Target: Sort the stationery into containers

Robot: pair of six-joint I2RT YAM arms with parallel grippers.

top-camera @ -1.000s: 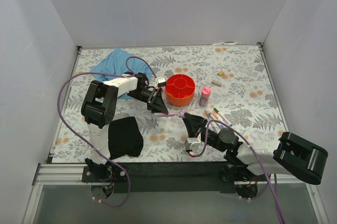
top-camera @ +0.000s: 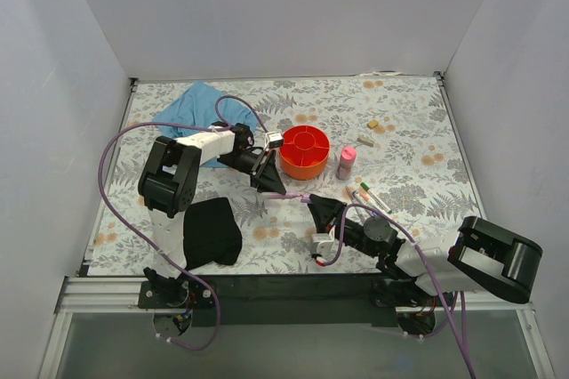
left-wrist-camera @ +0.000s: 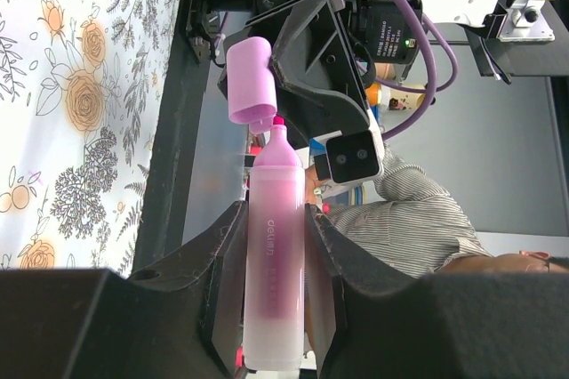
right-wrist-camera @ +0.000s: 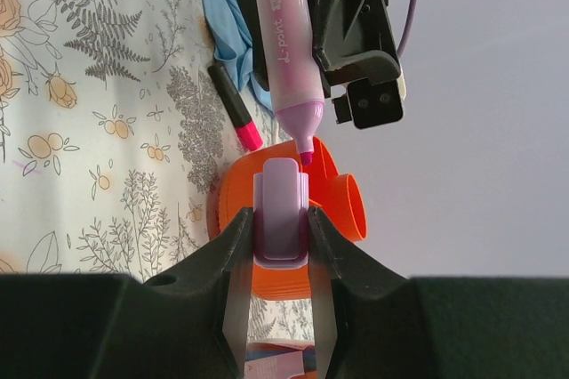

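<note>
My left gripper (top-camera: 265,181) is shut on a pink marker (left-wrist-camera: 276,254), held lengthwise with its tip toward the right gripper. My right gripper (top-camera: 316,205) is shut on the marker's pink cap, which in the left wrist view (left-wrist-camera: 251,76) sits just off the marker's tip, with the pink nib showing. Both grippers are above the front middle of the table. An orange divided container (top-camera: 304,158) stands behind them, with a pink cylinder (top-camera: 347,158) to its right.
Pens (top-camera: 378,199) lie right of the grippers; small blocks (top-camera: 372,124) lie at the back right. A blue cloth (top-camera: 187,110) covers the back left, a black cloth (top-camera: 212,232) the front left. The back right is largely clear.
My right gripper has shifted slightly down. The left arm looks unchanged.
</note>
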